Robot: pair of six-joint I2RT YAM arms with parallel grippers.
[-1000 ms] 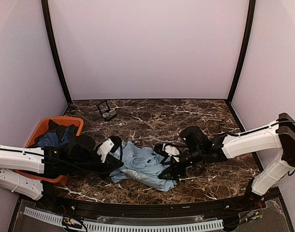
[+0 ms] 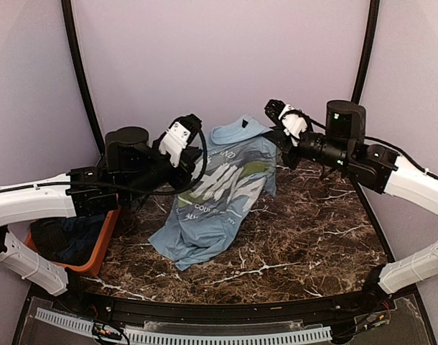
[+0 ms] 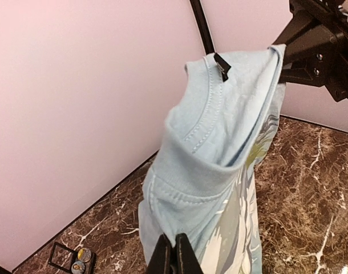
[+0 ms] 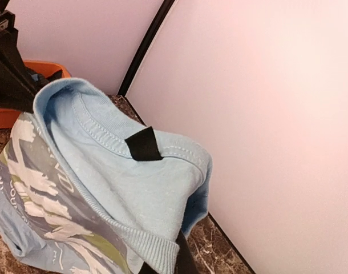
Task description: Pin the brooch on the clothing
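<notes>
A light blue T-shirt (image 2: 226, 194) with a grey printed front hangs stretched between my raised grippers, its lower hem near the table. My left gripper is shut on the cloth at one end of the collar, low in the left wrist view; my right gripper is shut on the other end, by the ribbed collar in the right wrist view. A black tag (image 4: 144, 145) shows inside the collar. A small open case (image 3: 71, 260) with round pieces, possibly brooches, sits on the table behind the shirt; the top view hides it.
An orange bin (image 2: 96, 259) with dark clothing stands at the left. The marble table (image 2: 312, 244) is bare at the right. Pale walls enclose the back and sides.
Both arms have risen from near the table, lifting the bunched shirt so that it hangs upright and spread, my left arm now covering the case in the top view.
</notes>
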